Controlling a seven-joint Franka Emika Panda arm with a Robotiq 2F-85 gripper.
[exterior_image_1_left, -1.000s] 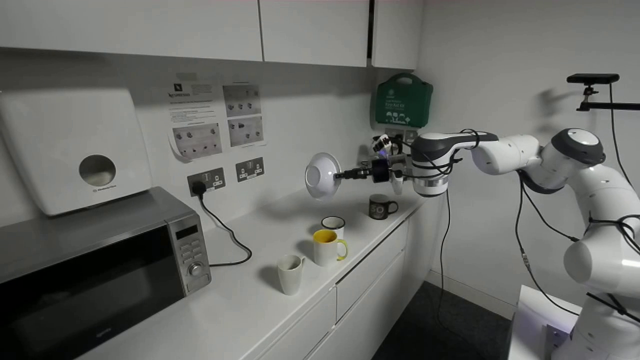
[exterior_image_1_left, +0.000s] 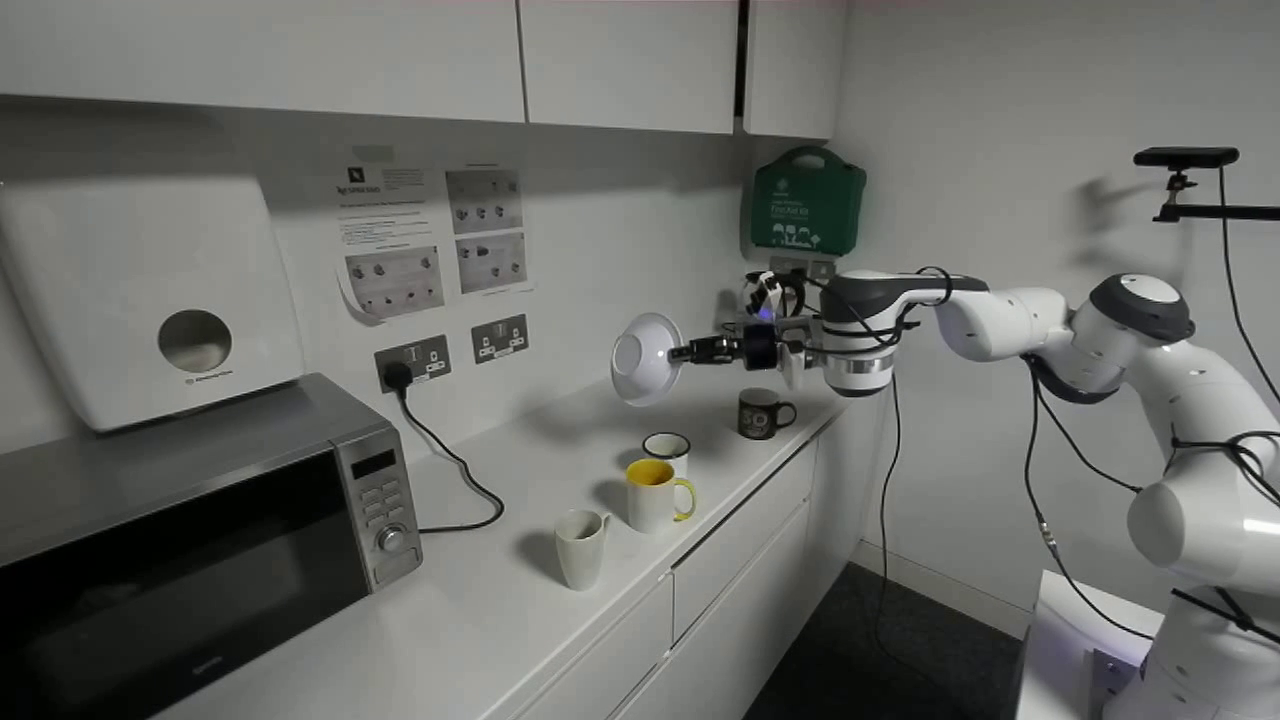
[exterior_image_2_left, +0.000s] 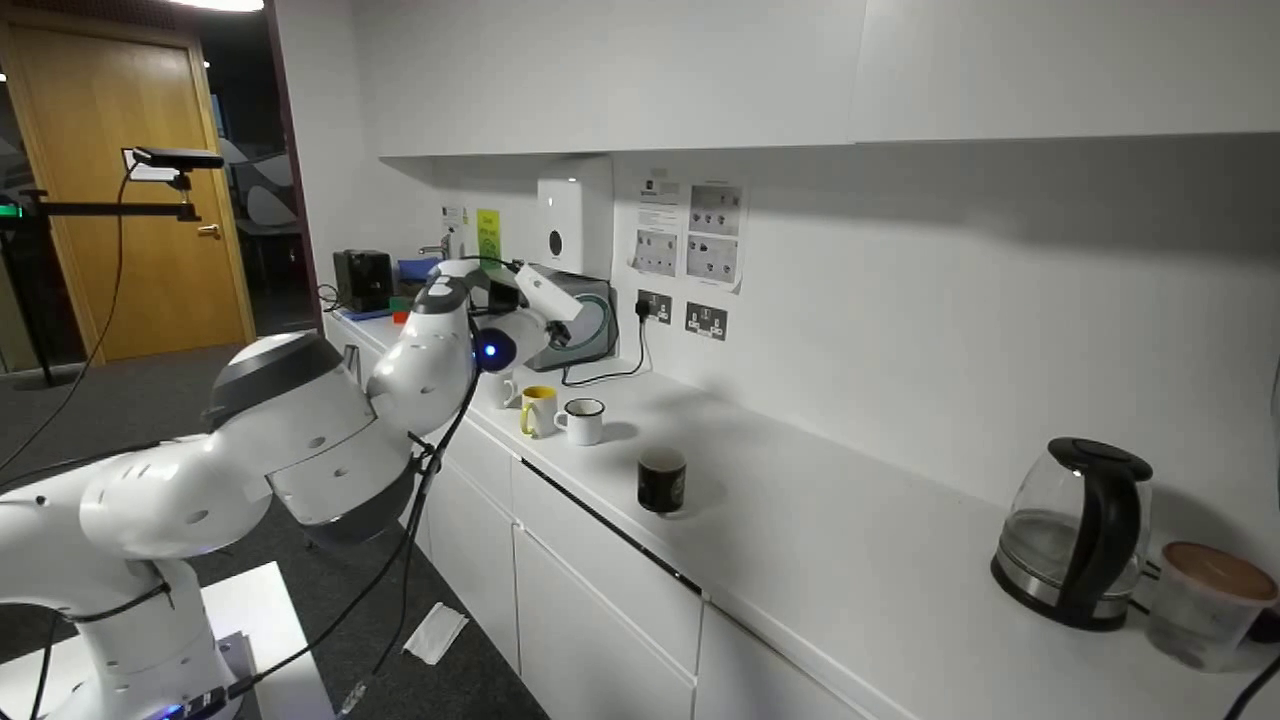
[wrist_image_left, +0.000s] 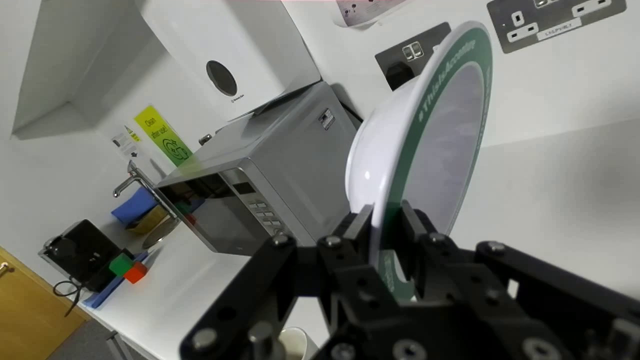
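Observation:
A white bowl (wrist_image_left: 384, 150) with a green printed band inside its rim is tipped on its side in the wrist view, its inside facing right. My gripper is shut on the rim, one finger on each side of it. In exterior view 1 the bowl (exterior_image_1_left: 644, 359) hangs in the air above the counter, left of the gripper (exterior_image_1_left: 681, 354). Exterior view 2 has the gripper hidden behind the arm, with part of the bowl (exterior_image_2_left: 587, 324) showing past it.
Below stand a white mug (exterior_image_1_left: 581, 550), a yellow-lined mug (exterior_image_1_left: 648, 502), a dark-rimmed white mug (exterior_image_1_left: 667, 449) and a black mug (exterior_image_1_left: 758, 416). A microwave (exterior_image_1_left: 204, 528) fills the counter's left. The kettle (exterior_image_2_left: 1071, 528) is far right; bare counter (exterior_image_2_left: 828, 504) lies between.
The arm's elbow has shifted slightly left and lower in exterior view 1. The held bowl has turned a little and sits marginally lower.

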